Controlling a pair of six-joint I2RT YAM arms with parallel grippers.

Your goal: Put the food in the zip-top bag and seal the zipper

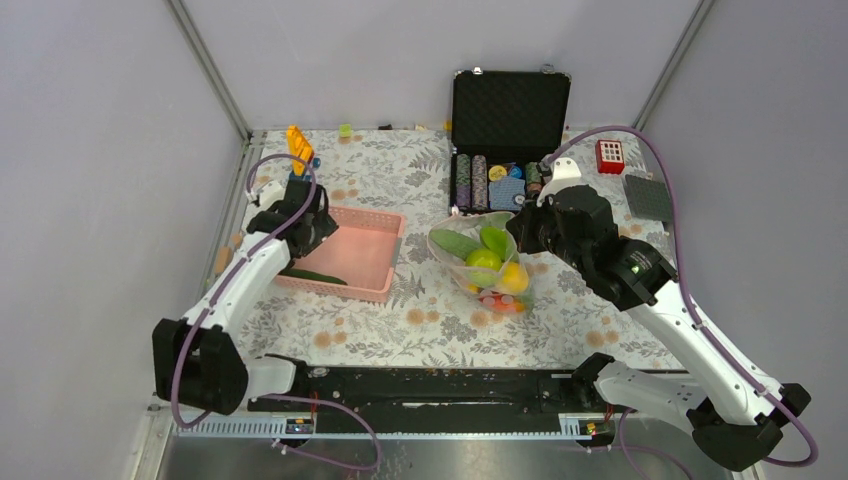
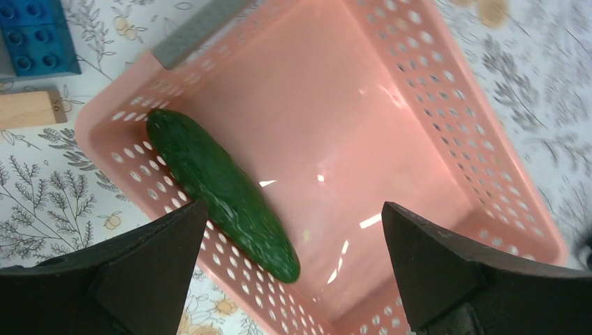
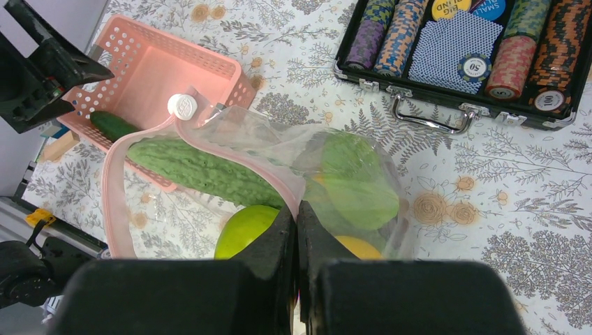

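The zip top bag [image 1: 480,260] stands middle right, holding green vegetables, a green apple [image 3: 248,227] and yellow and red items; its top is open on one side in the right wrist view. My right gripper is shut on the bag's edge. A dark green cucumber [image 2: 220,195] lies along the wall of the pink basket [image 1: 370,285]. My left gripper is open above the basket, over the cucumber, its fingers empty.
The chip case [image 1: 510,115] stands open behind the bag. A yellow toy [image 1: 298,146], blue blocks [image 2: 35,42] and a wooden block [image 2: 28,109] lie around the basket. Table front centre is clear.
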